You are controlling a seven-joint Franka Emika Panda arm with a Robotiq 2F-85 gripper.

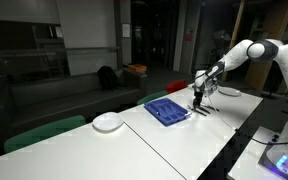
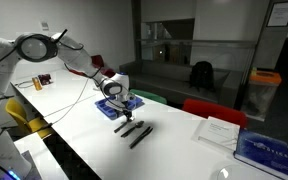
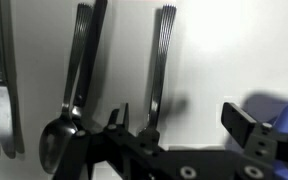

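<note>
My gripper is open, its two dark fingers well apart in the wrist view. A fork lies on the white table with its handle end running down between them; the lowest part is hidden by the gripper body. Left of it lie a spoon and another dark-handled utensil. Farther left are knife-like pieces, cut off by the frame. In exterior view 2 the gripper hangs low over the table beside dark utensils. Contact with the fork cannot be made out.
A blue tray stands close to the gripper, and a blue edge shows at the wrist view's right. A white round plate sits farther off. One blue book lies at the table's far side. Much of the table is bare.
</note>
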